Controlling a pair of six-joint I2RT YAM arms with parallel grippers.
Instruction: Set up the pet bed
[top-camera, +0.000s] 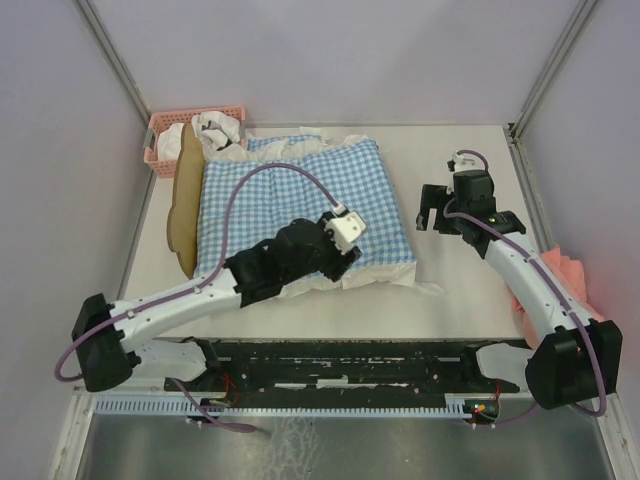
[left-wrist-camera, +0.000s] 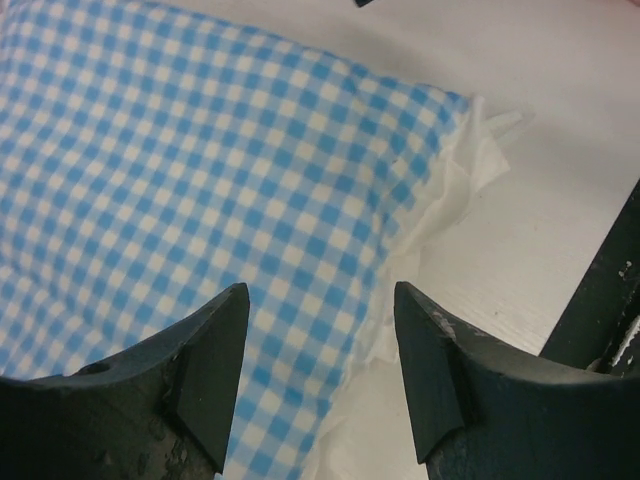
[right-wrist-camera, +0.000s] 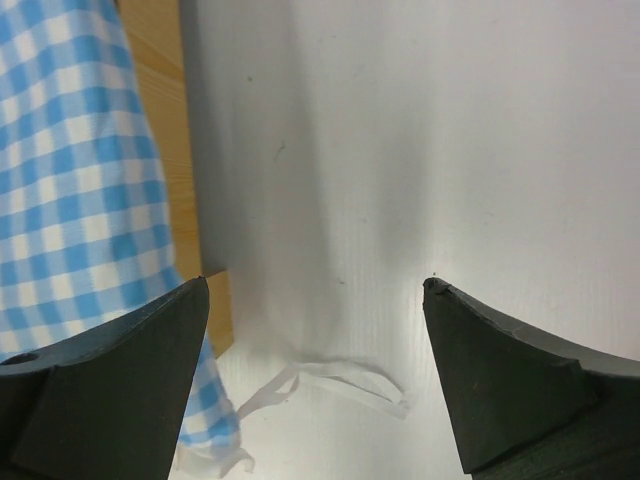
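A blue-and-white checked cloth (top-camera: 260, 205) with a white frilled edge lies spread across the middle of the table. At its right side, in the right wrist view, a wooden edge (right-wrist-camera: 170, 120) shows beside the cloth. Over the cloth's front right part hovers my left gripper, open, with nothing between its fingers. My right gripper (top-camera: 432, 208) is open and empty above the bare table, just right of the cloth; white ties (right-wrist-camera: 345, 378) lie on the table below it. A brown padded board (top-camera: 186, 200) leans along the cloth's left side.
A pink basket (top-camera: 158, 125) holding white cloth stands at the back left. Crumpled pink-orange fabric (top-camera: 560, 280) lies by the right wall. The table (top-camera: 450, 290) is otherwise clear to the right and along the front.
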